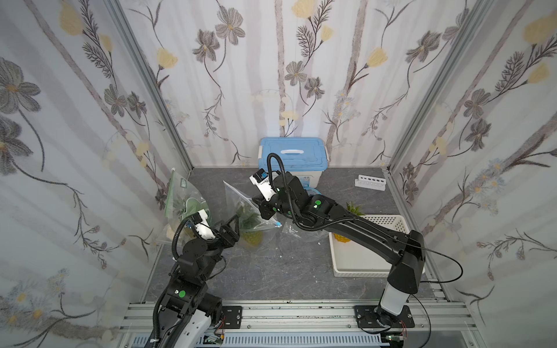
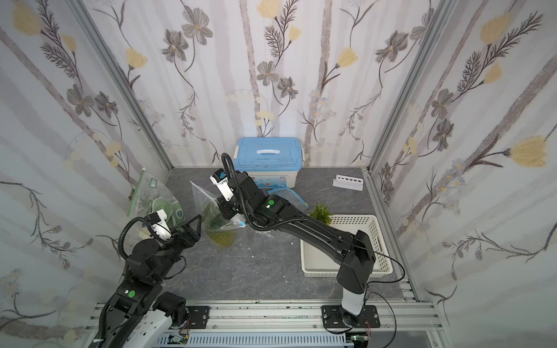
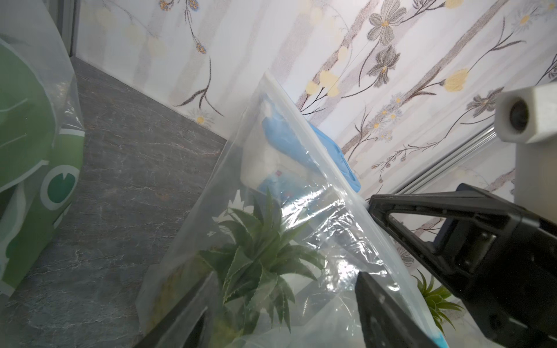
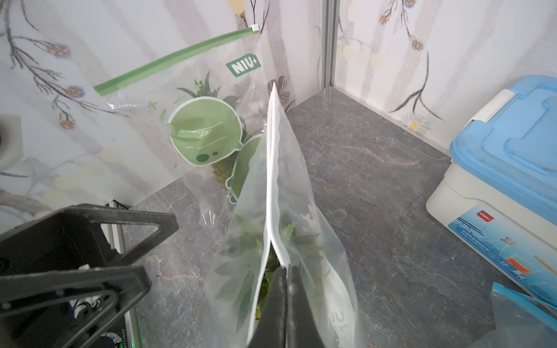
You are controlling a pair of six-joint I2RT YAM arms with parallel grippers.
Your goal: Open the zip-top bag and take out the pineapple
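A clear zip bag (image 4: 319,272) with a pineapple (image 3: 255,261) inside stands mid-left on the counter, its white zipper top (image 4: 271,174) parted near my right gripper. My right gripper is shut at that parted edge, pinching the bag's film or zipper strip, as far as can be seen. My left gripper (image 1: 234,226) stands open just to the left of the bag, fingers apart, with nothing clearly between them; in its wrist view the bag fills the space beyond the fingers.
A green-zipped bag (image 4: 206,130) stands at the left wall. A blue-lidded box (image 1: 293,152) is at the back, a white basket (image 2: 371,243) with another pineapple plant (image 2: 320,211) at right, a white holder (image 2: 348,181) at back right. The front middle counter is clear.
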